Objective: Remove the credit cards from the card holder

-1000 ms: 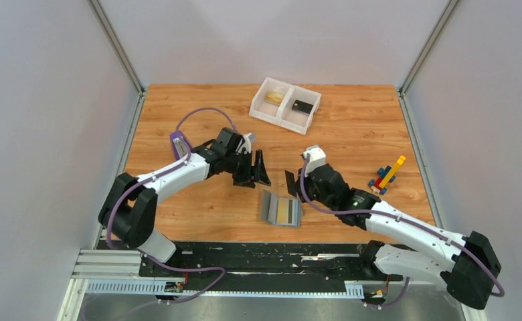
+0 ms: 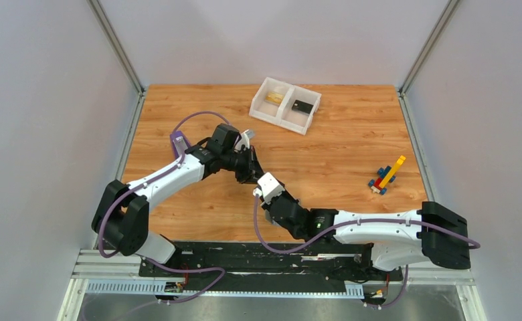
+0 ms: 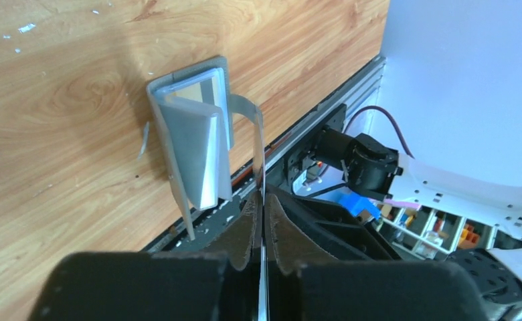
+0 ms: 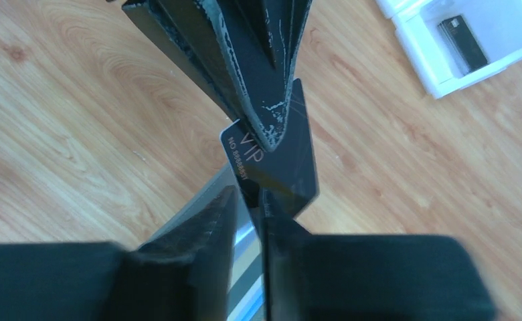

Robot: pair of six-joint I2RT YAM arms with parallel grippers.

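Observation:
A black VIP card (image 4: 278, 164) stands on edge between my two grippers in the right wrist view. My left gripper is shut on it, its dark fingers (image 4: 265, 87) pinching the card's upper part. My right gripper is at the card's lower end, with a narrow gap between its fingers. The grey card holder (image 3: 221, 144) lies opened on the table below, a light card (image 3: 203, 89) in its clear pocket. In the top view, the right arm covers most of the holder.
At the back, a white two-part box (image 2: 253, 107) holds a yellowish card (image 2: 274, 98) on the left and a black one (image 2: 302, 107) on the right. A toy (image 2: 386, 176) lies at the right. A purple object (image 2: 179, 142) sits at the left.
The right gripper has swung left and towards the front with the black card, over the holder. The two grippers have come together, and the left is now shut on the card.

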